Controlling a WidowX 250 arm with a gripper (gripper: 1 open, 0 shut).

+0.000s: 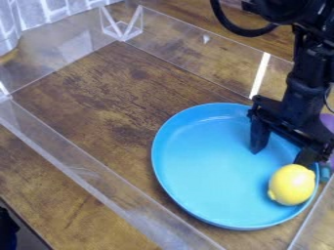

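A black gripper (pixel 283 146) reaches down from the upper right over a blue plate (pixel 209 171). Its fingertips are low over the plate's upper right part, just above a yellow lemon (pixel 291 186) that lies near the plate's right edge. Whether the fingers are open or shut is hard to make out against the dark arm.
A wooden floor (pixel 92 93) inside clear plastic walls surrounds the plate, with free room to the left and upper left. A purple object (pixel 329 123) is partly hidden behind the arm at the right.
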